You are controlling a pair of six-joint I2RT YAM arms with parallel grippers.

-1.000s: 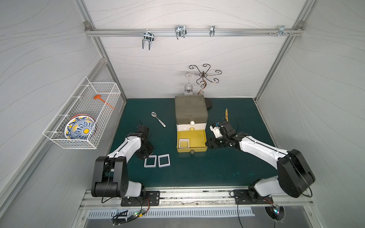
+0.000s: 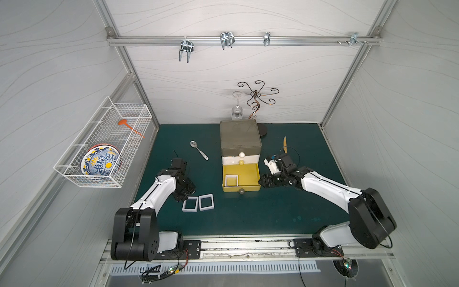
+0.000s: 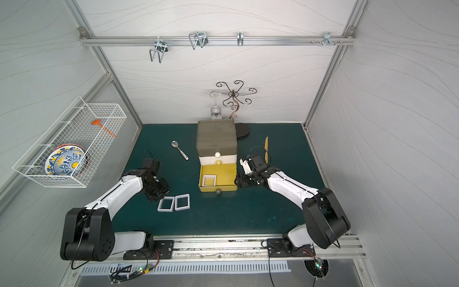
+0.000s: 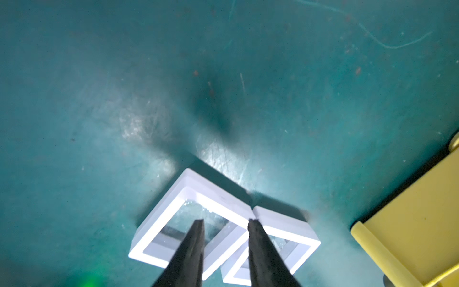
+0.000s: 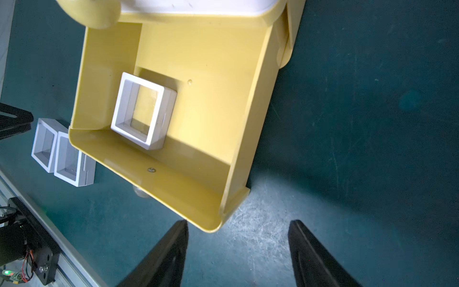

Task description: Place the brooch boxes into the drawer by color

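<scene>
Two white square-framed boxes with clear windows lie side by side on the green table, the left box (image 2: pixel 189 211) close against the right box (image 2: pixel 206 209). My left gripper (image 2: pixel 190 193) is open just behind them; in the left wrist view its fingers (image 4: pixel 191 253) appear over the boxes, with no grip on either. Another white-framed box (image 5: pixel 164 119) rests inside the pulled-out yellow drawer (image 5: pixel 210 67), in its front left corner. To the drawer's right, my right gripper is open by the front right corner, nothing between its fingers.
Above the yellow drawer is a shut white drawer (image 2: pixel 234 160) under the grey cabinet top (image 2: pixel 240 136). A spoon (image 2: pixel 199 150) lies back left and a knife (image 2: pixel 285 144) back right. Clear table lies in front of the drawer.
My left arm's elbow has swung outward and toward the front edge. The left white box has shifted very slightly right and nearer. The right arm and the drawer look the same.
</scene>
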